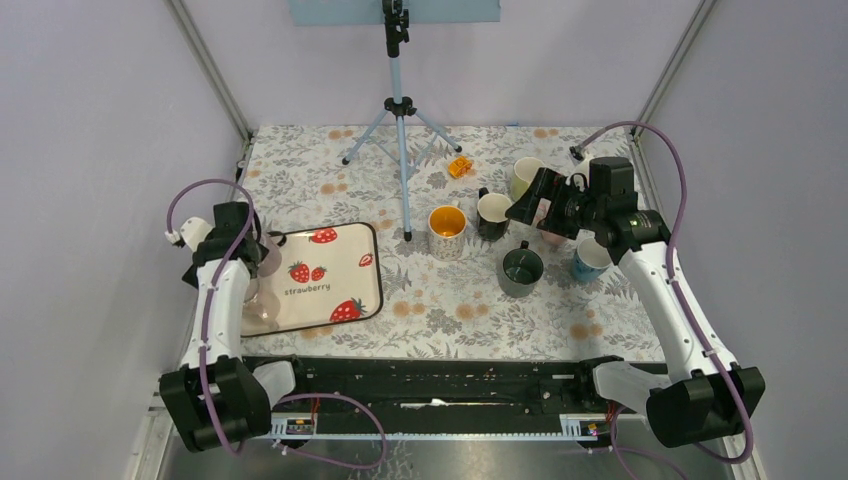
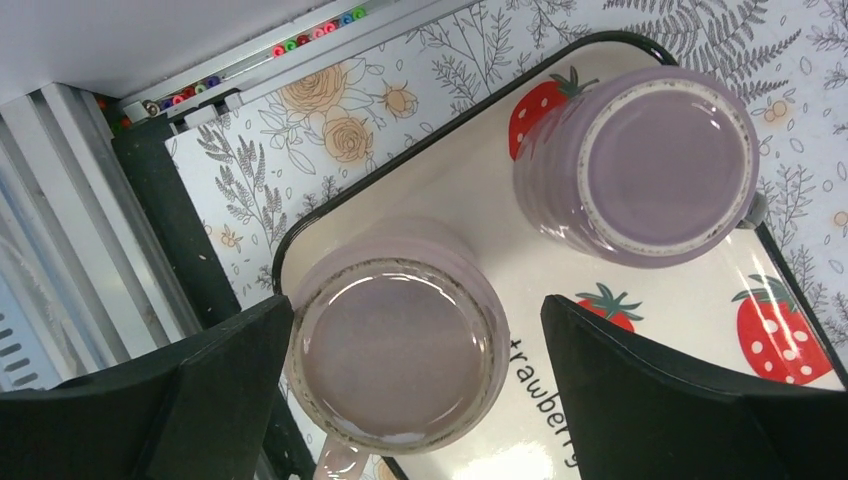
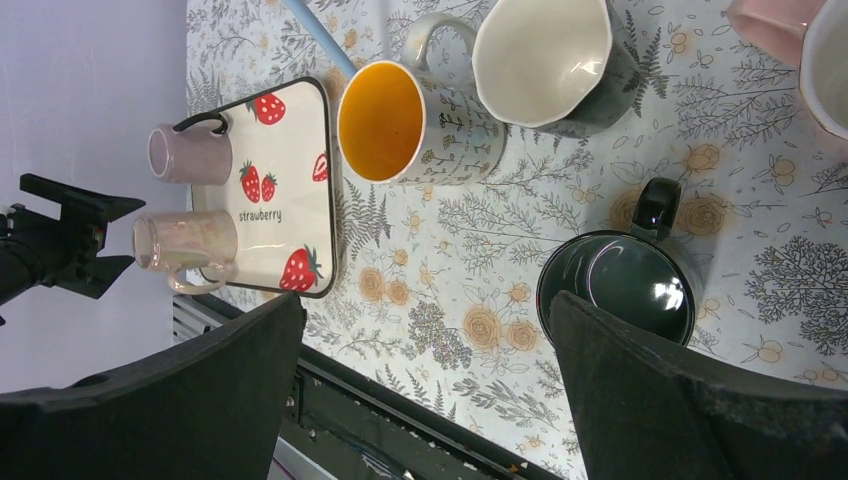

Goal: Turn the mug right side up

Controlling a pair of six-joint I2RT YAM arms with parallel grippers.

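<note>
Two mugs stand upside down at the left of the strawberry tray (image 1: 330, 280): a lilac one (image 2: 670, 170) with a dark handle and a pale pinkish, translucent one (image 2: 395, 360) with its handle down-left, bases facing the left wrist camera. My left gripper is open over the left end of the tray, its fingers either side of the pinkish mug in its own view, nothing visibly held. My right gripper stands open above the right side of the table, over the cluster of upright mugs, with nothing between its fingers.
Upright mugs stand right of the tray: orange-lined (image 1: 446, 232), dark with white inside (image 1: 494, 210), dark green (image 1: 519, 270), yellow (image 1: 525, 172), blue (image 1: 590, 263), pink. A tripod (image 1: 401, 150) stands at the back beside a small orange object (image 1: 460, 166). The front middle is fairly clear.
</note>
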